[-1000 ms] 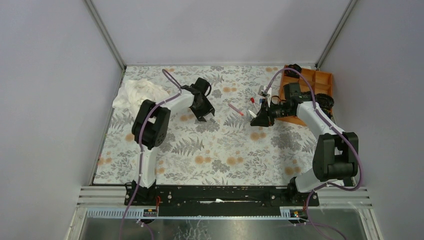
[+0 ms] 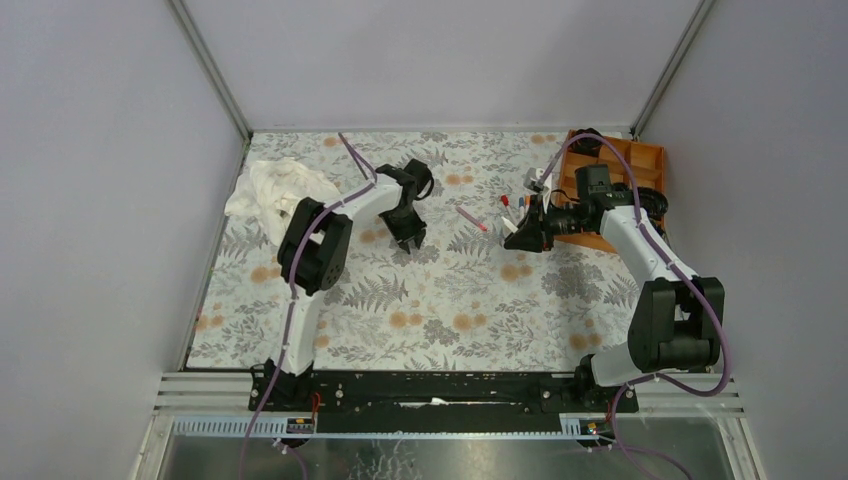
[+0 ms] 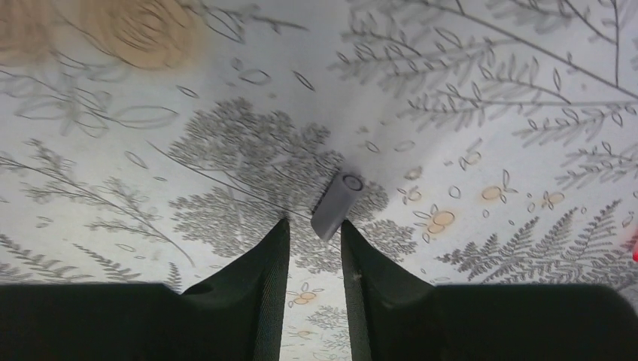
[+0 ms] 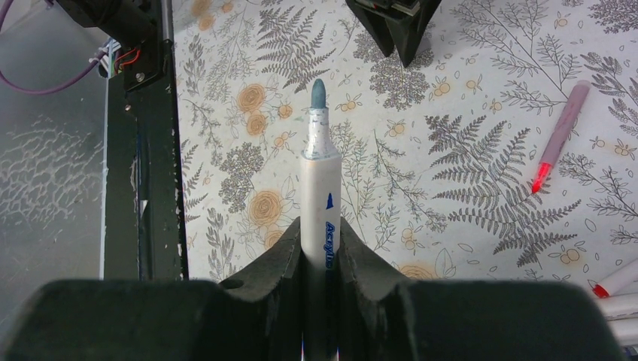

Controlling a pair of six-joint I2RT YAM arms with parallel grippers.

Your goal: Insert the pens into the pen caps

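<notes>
A small grey pen cap (image 3: 336, 207) lies on the patterned table. In the left wrist view it is just beyond my left gripper, whose fingers stand apart with a narrow gap; the cap's near end shows between the tips, not clamped. My right gripper is shut on a white acrylic pen (image 4: 321, 188), its grey-blue tip pointing away from the fingers. From above, the left gripper (image 2: 408, 246) is left of centre, and the right gripper (image 2: 522, 240) is near an orange compartment box.
A pink pen with a red end (image 4: 560, 135) lies between the arms. Several white pens (image 4: 621, 304) lie near the right gripper. The orange compartment box (image 2: 648, 160) stands at the back right; white cloth (image 2: 275, 195) is at the left. The front middle is clear.
My left gripper shifted slightly over the table. The right arm moved only very slightly, still with the white pen.
</notes>
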